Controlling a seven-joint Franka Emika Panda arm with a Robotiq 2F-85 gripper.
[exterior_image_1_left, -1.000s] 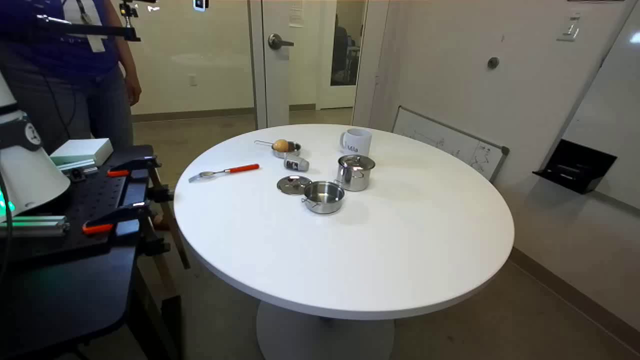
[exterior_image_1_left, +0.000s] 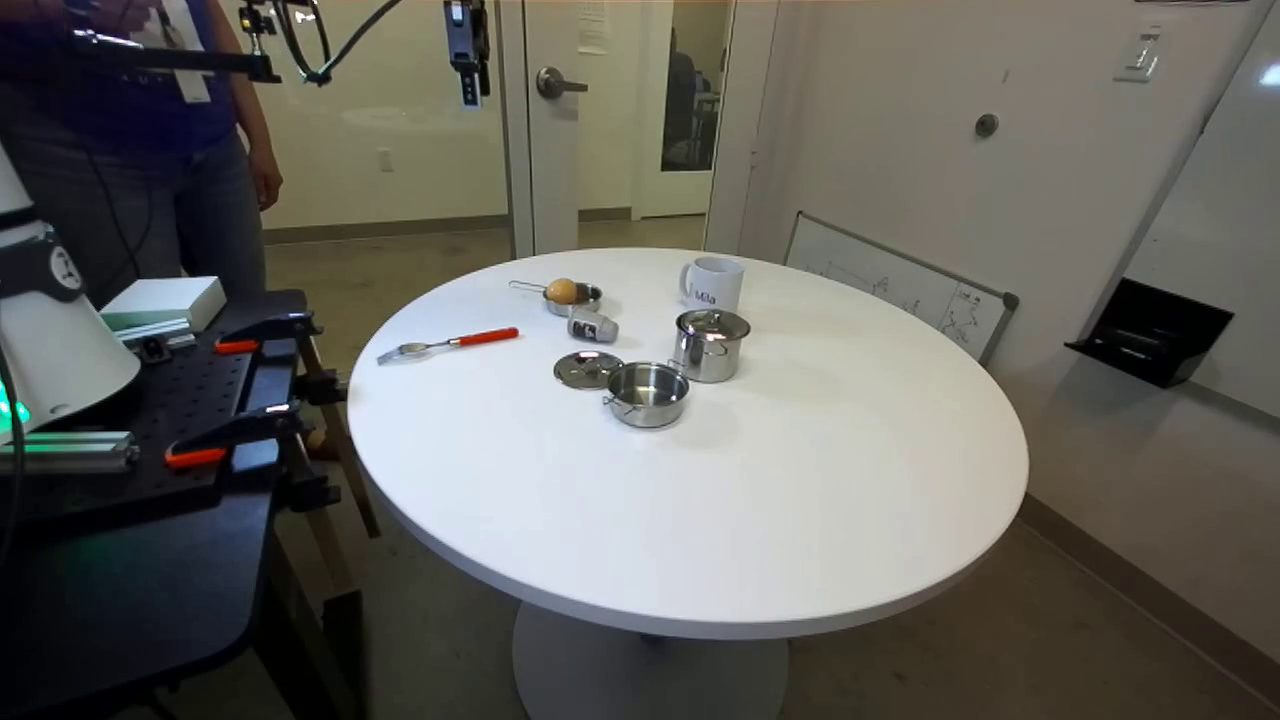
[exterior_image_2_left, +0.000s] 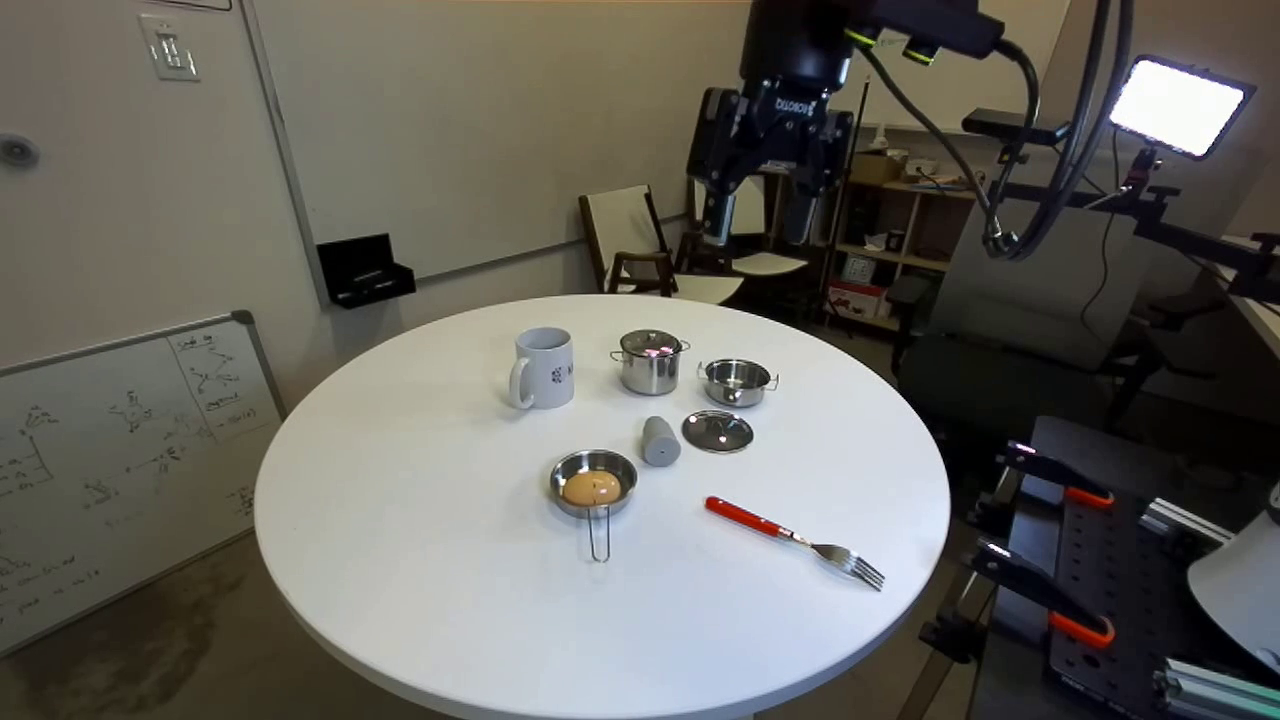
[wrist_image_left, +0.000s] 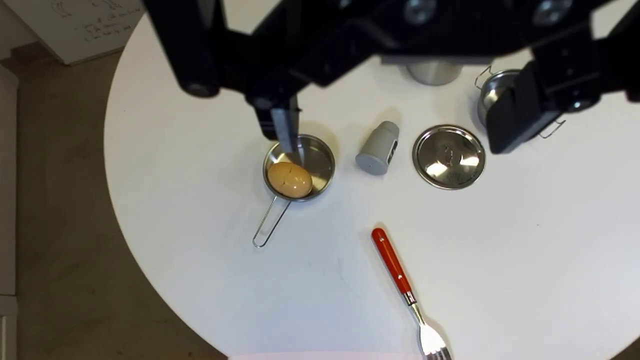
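Observation:
High above the white round table (exterior_image_2_left: 456, 624) hangs my gripper (exterior_image_2_left: 756, 228), open and with nothing between its fingers. Below it, in the wrist view, a small steel pan (wrist_image_left: 321, 159) holds a brown egg (wrist_image_left: 290, 179). A grey shaker (wrist_image_left: 378, 147) lies on its side by the pan. Beside it a steel lid (wrist_image_left: 448, 157) rests flat on the table. A fork with a red handle (wrist_image_left: 393, 261) lies nearer the edge. An open steel pot (exterior_image_1_left: 648, 396) stands next to a taller lidded pot (exterior_image_1_left: 710, 348). Behind them is a white mug (exterior_image_1_left: 714, 284), upright.
The dark side table (exterior_image_1_left: 156, 576) with clamps (exterior_image_1_left: 240, 438) adjoins the round table on the robot's side. Much of the white top in front of the pots is bare. A whiteboard (exterior_image_2_left: 132, 456) leans against the wall on the far side.
My gripper has come lower into exterior view 1 and a little to the right. The objects on the table have not moved.

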